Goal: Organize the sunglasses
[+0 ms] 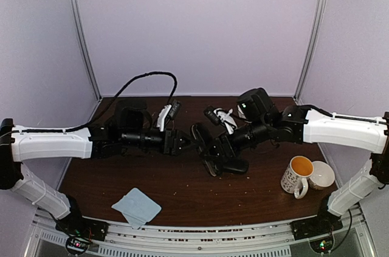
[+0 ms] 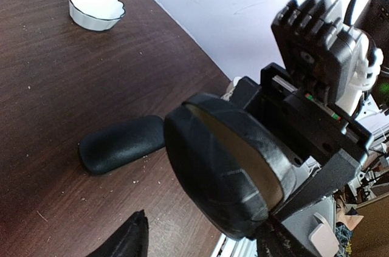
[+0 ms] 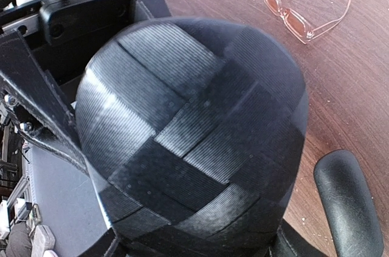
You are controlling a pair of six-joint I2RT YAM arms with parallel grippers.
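A dark woven glasses case (image 1: 199,138) is held up above the table, with my right gripper (image 1: 213,149) shut on it. In the left wrist view a pale gap runs between the two shells of that woven case (image 2: 209,166), so it looks slightly parted. My left gripper is open, its fingers (image 2: 135,236) spread close to the near end of the case; whether one touches it, I cannot tell. Pink-framed sunglasses (image 3: 292,19) rest on the table with temples unfolded. The woven case hides most of my right fingers in the right wrist view.
A smooth black case (image 2: 121,143) lies on the table below the held one. At the right stand a patterned mug (image 1: 296,176) and a white bowl (image 1: 322,174). A light blue cloth (image 1: 137,207) lies front left; the table's front middle is clear.
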